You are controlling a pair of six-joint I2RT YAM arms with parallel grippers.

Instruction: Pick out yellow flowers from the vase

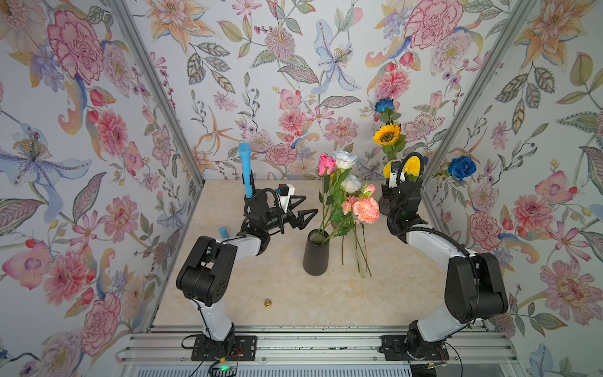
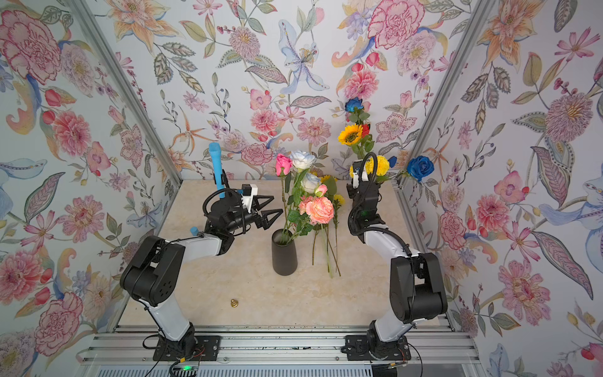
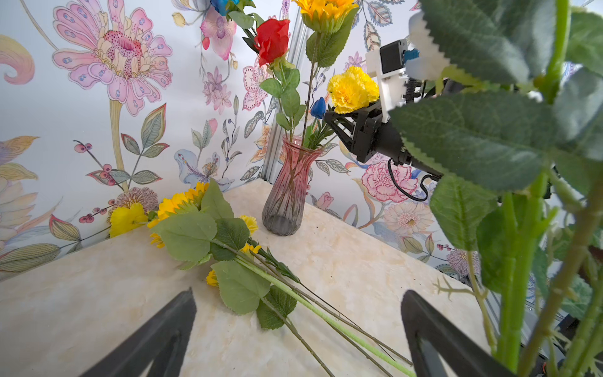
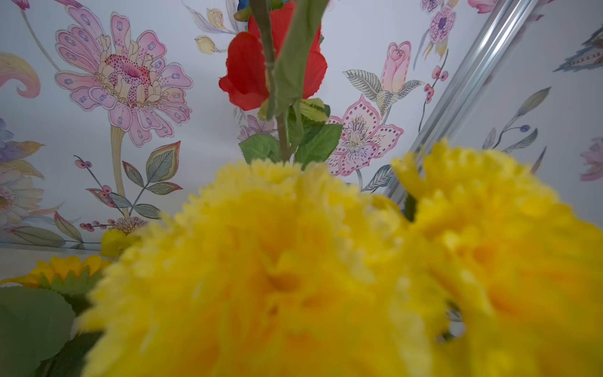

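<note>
In the left wrist view a pink glass vase stands at the back right, holding a sunflower and a red rose. My right gripper is beside the stems just above its rim, against yellow blooms. Two yellow carnations fill the right wrist view and hide that gripper's fingers, so its grip cannot be made out. Several yellow flowers lie on the table left of the vase. My left gripper is open and empty, left of the pink and white bouquet.
A dark vase with pink and white flowers stands mid-table between the arms. A blue rose leans out to the far right. A small brass object lies near the front. The left front table is mostly clear.
</note>
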